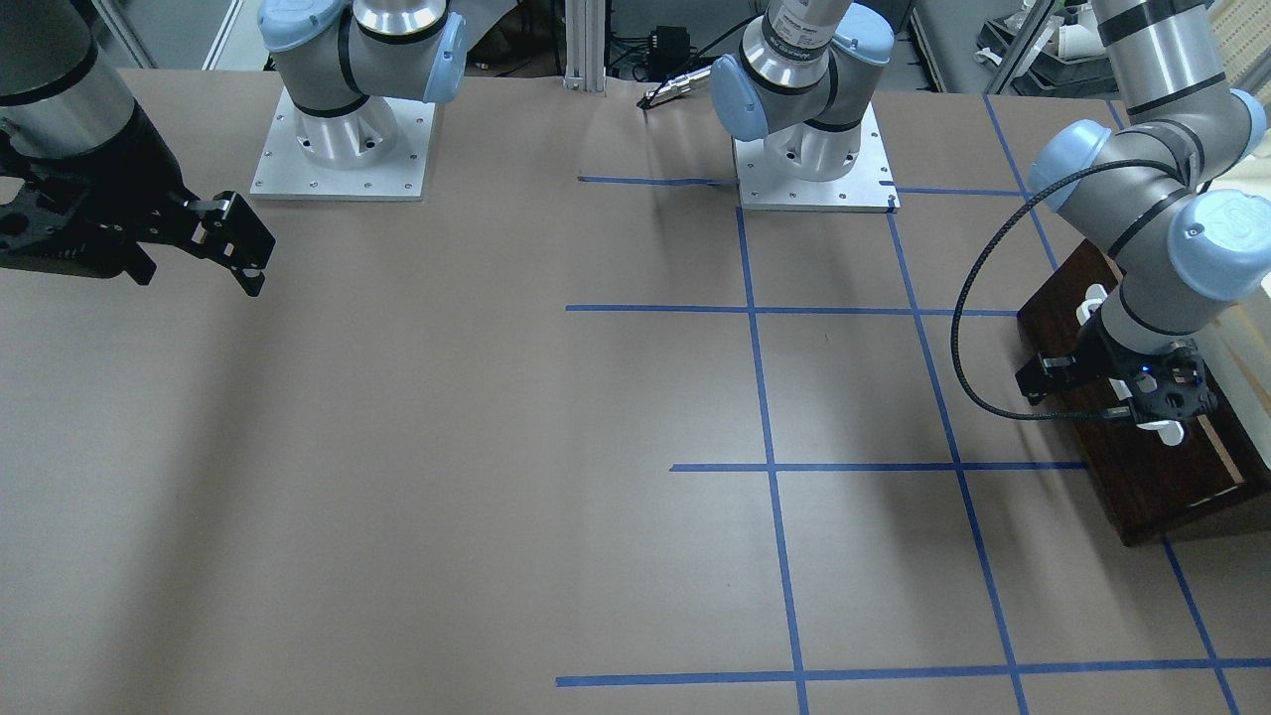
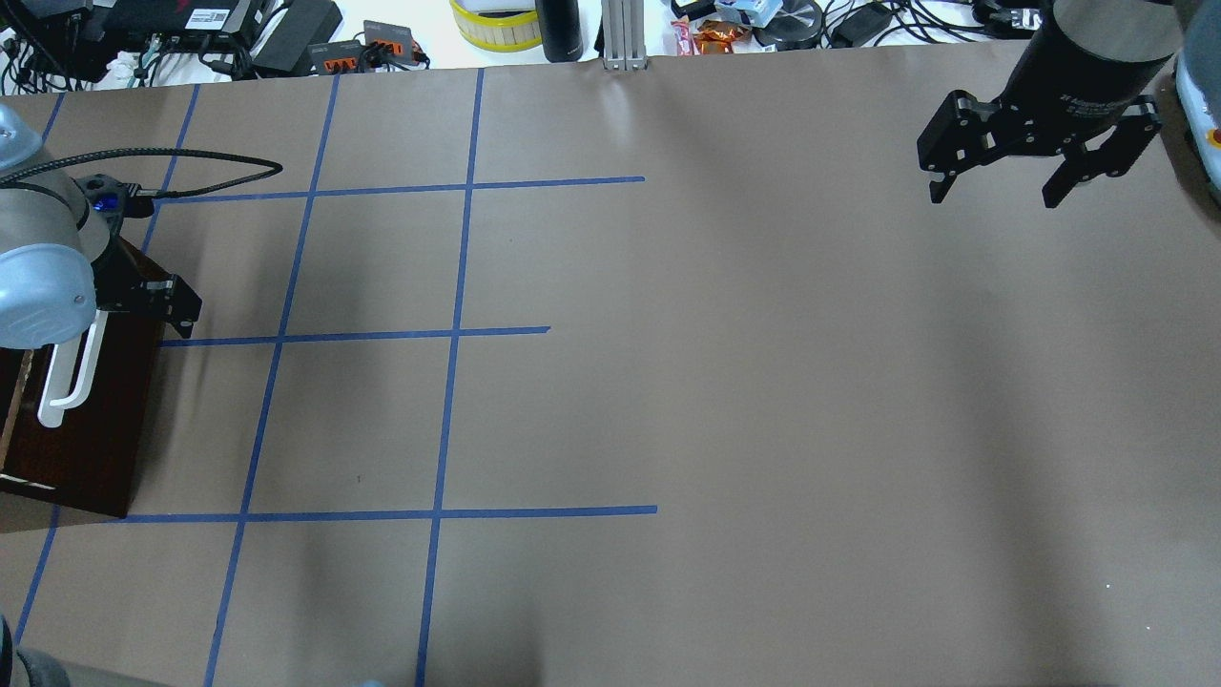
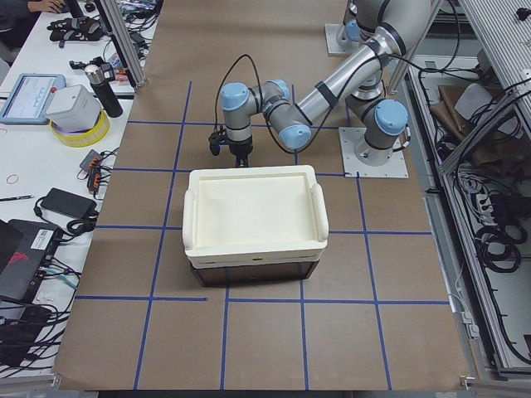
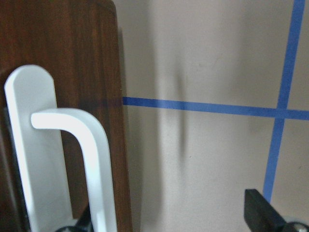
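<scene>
A dark wood box (image 1: 1138, 495) with a white handle (image 4: 99, 179) stands at the right of the front view, and at the left edge of the top view. A cream lid or tray (image 3: 255, 211) tops it in the left view. My gripper (image 1: 1102, 387) is down at the handle. In the left wrist view one finger (image 4: 258, 215) is out at the lower right, over bare table, and the other is mostly hidden behind the handle's lower end. The fingers look wide apart, with the handle beside the left one.
A second arm's black gripper (image 2: 1030, 149) hangs at the far side, right in the top view. Other arm bases (image 1: 816, 191) stand at the back. The taped table (image 2: 733, 401) between is clear.
</scene>
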